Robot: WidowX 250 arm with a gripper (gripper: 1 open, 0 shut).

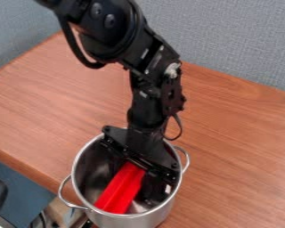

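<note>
A stainless steel pot [162, 208] with two side handles stands at the near edge of the wooden table. Inside it lies a bright red object [118, 188], long and angled toward the lower left. The black arm reaches down from the top, and its gripper [136, 161] is low inside the pot at the upper end of the red object, shut on it. The fingertips are mostly hidden by the pot and the arm's body.
The wooden tabletop [234, 142] is clear to the right and back left. A grey textured wall [228, 36] is behind. At the lower left, past the table's edge, are a blue-grey surface and dark cables.
</note>
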